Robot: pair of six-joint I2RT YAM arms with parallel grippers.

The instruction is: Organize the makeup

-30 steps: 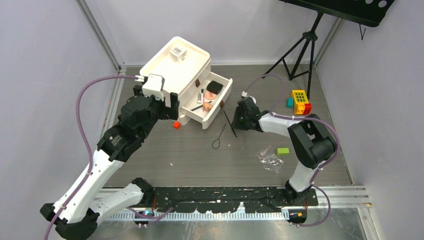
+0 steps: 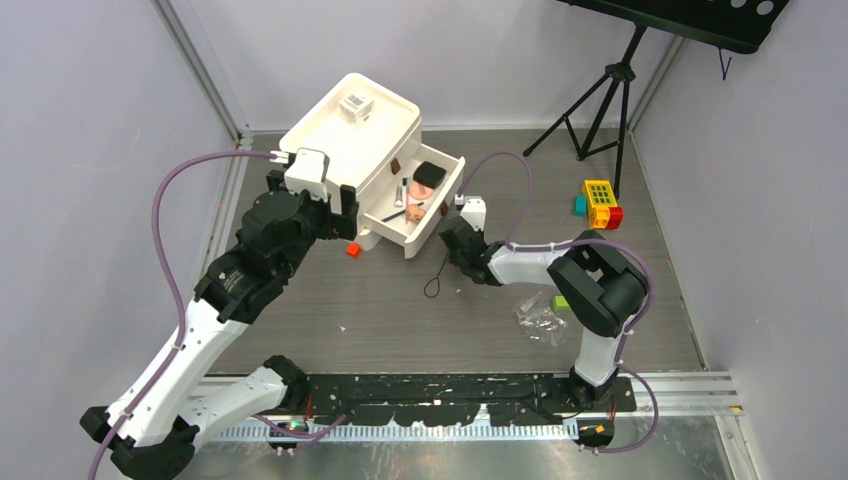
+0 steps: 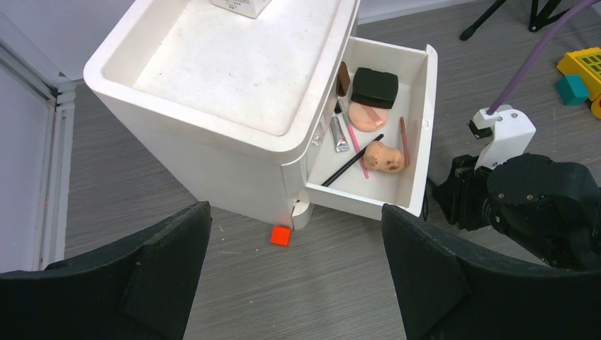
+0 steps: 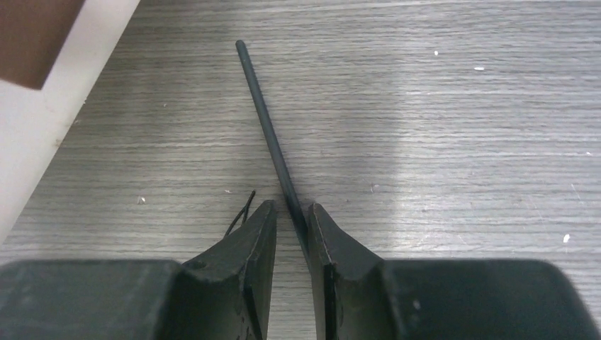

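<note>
A white drawer unit point(image 2: 340, 130) has its drawer point(image 3: 417, 129) pulled out, holding a black compact point(image 3: 374, 87), a pink puff, pencils, a tube and a tan sponge point(image 3: 384, 157). On the floor lies a thin dark stick point(image 4: 262, 113), with a thin black loop point(image 2: 432, 288) nearby. My right gripper is low over the stick, part open, its fingertips either side of the stick's lower part; whether it touches is unclear. My left gripper stands open above the left front of the unit, nothing between its fingers.
An orange block point(image 3: 281, 236) lies by the unit. Toy blocks point(image 2: 600, 205), a green block point(image 2: 560, 302) and a plastic bag point(image 2: 540, 322) are on the right. A black stand point(image 2: 620, 72) is at the back right. Front floor is fairly clear.
My right arm has moved left, bringing its gripper over the dark stick, which it now hides in the top view. The left arm stays still.
</note>
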